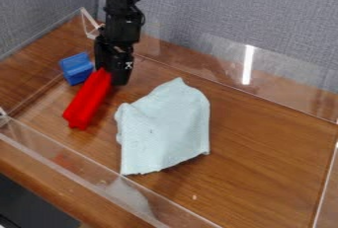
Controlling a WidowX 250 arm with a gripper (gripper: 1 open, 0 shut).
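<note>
My black gripper (114, 69) hangs down from the top over the back left of the wooden surface, open, at the upper end of a red elongated block (87, 102). A blue block (74, 66) lies just left of it, partly behind the gripper. Whether the fingers touch either block is too small to tell. A crumpled pale blue-white cloth (164, 128) lies right of the red block.
The wooden surface (264, 153) is clear on the right. Transparent walls edge it at the front, left and right, with a grey wall (251, 15) behind.
</note>
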